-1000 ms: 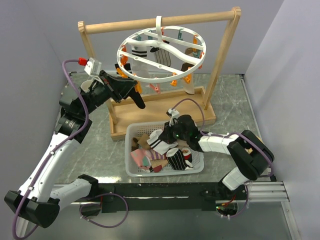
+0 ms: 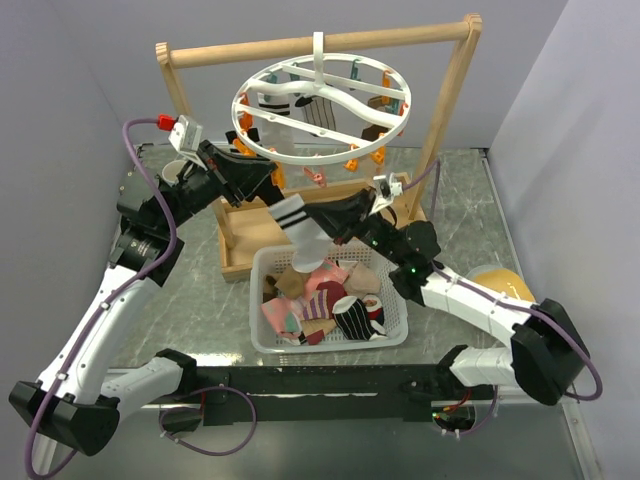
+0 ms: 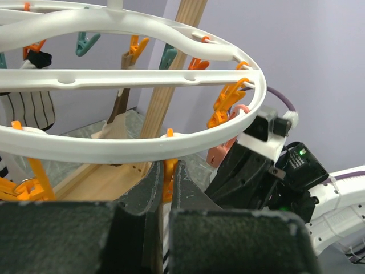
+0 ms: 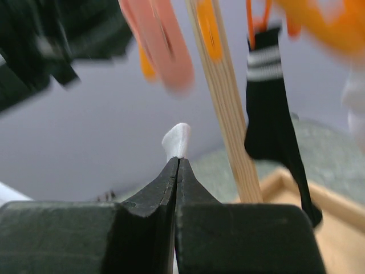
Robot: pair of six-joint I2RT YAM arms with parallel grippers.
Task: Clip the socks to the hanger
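Observation:
The white round hanger (image 2: 322, 151) hangs from the wooden frame with coloured clips and several socks on it. My left gripper is shut on an orange clip (image 3: 169, 165) at the hanger's rim. My right gripper is shut on a white sock (image 2: 306, 238) with dark stripes, hanging below the hanger just right of my left gripper; its white tip shows above the fingertips in the right wrist view. A black sock (image 4: 268, 108) with grey stripes hangs from a clip at the right in that view.
A basket (image 2: 262, 300) of mixed socks stands on the counter below, before a wooden tray base (image 2: 238, 263). The frame's posts (image 2: 445, 100) stand either side. A yellow item (image 2: 500, 284) lies at the right.
My right gripper has risen from the basket with the white striped sock, up to just below the hanger near my left gripper. The left arm has hardly moved.

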